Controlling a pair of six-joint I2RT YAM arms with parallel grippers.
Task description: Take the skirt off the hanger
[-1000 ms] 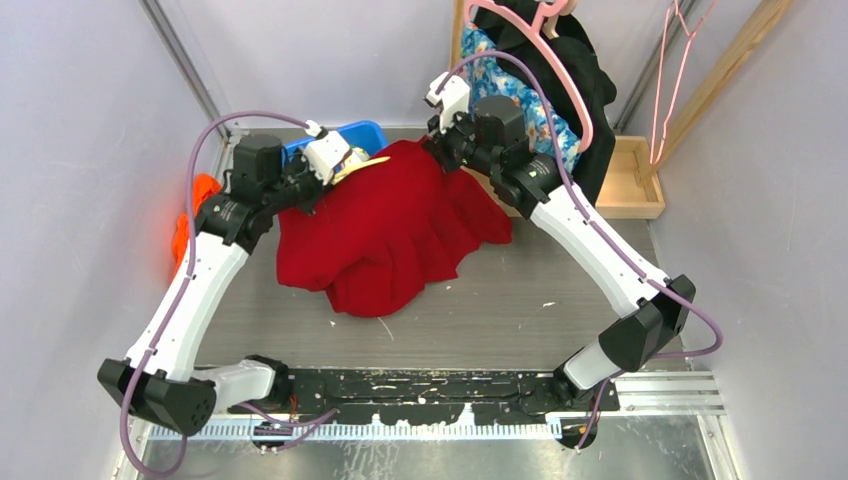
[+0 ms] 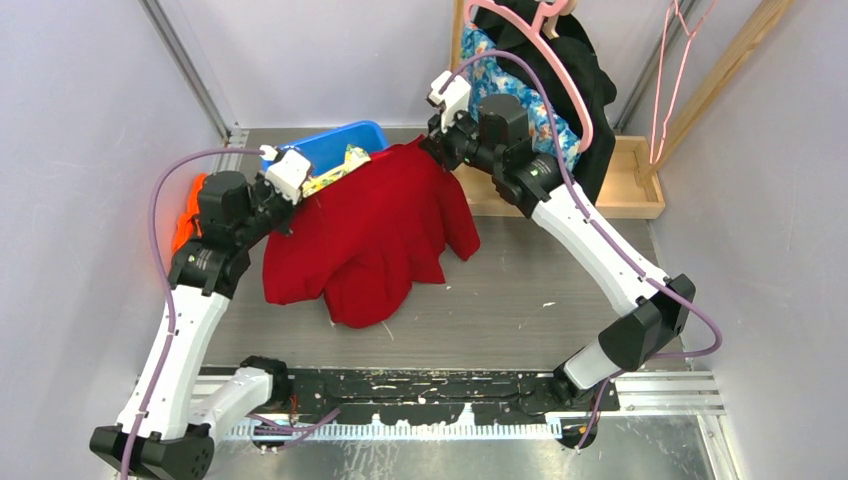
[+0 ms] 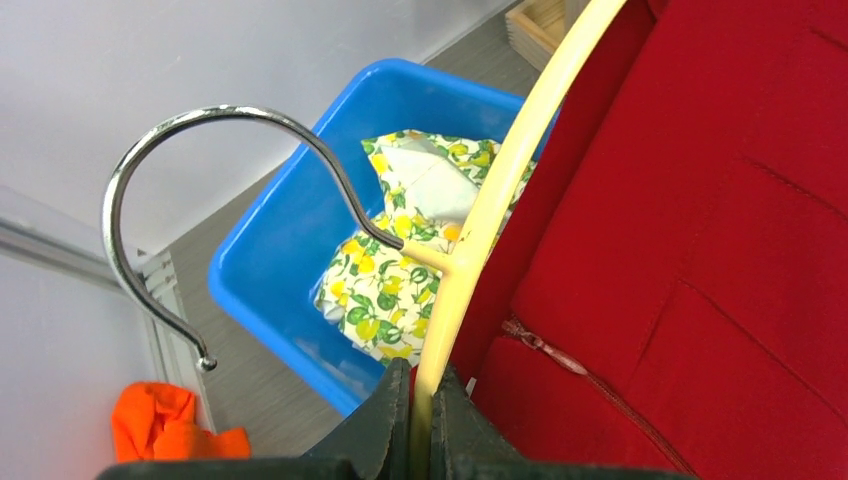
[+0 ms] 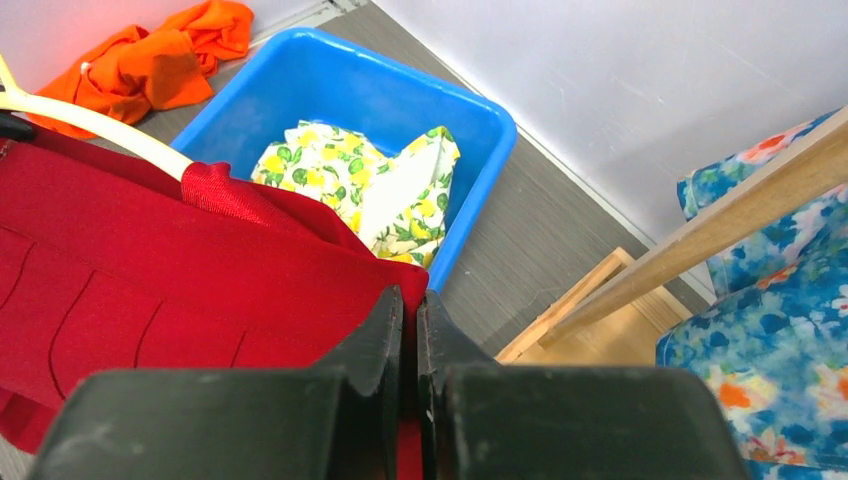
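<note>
The red skirt (image 2: 370, 240) hangs spread between both arms over the grey floor. My left gripper is shut on the yellow hanger (image 3: 486, 200), whose silver hook (image 3: 228, 112) sticks out freely toward the left. A zipper shows on the skirt in the left wrist view. My right gripper is shut on the skirt's top edge. In the right wrist view the hanger's bar (image 4: 120, 135) runs into a fold at the skirt's waistband.
A blue bin (image 3: 262, 310) holding lemon-print cloth sits behind the skirt, an orange cloth (image 4: 140, 75) beside it at left. At back right are a wooden tray (image 2: 628, 200), a wooden pole (image 4: 720, 225), pink hangers and hung floral and dark garments (image 2: 590, 90).
My left gripper has moved left with the hanger, and the skirt's lower part has swung left and down in the top view. My right gripper has barely moved.
</note>
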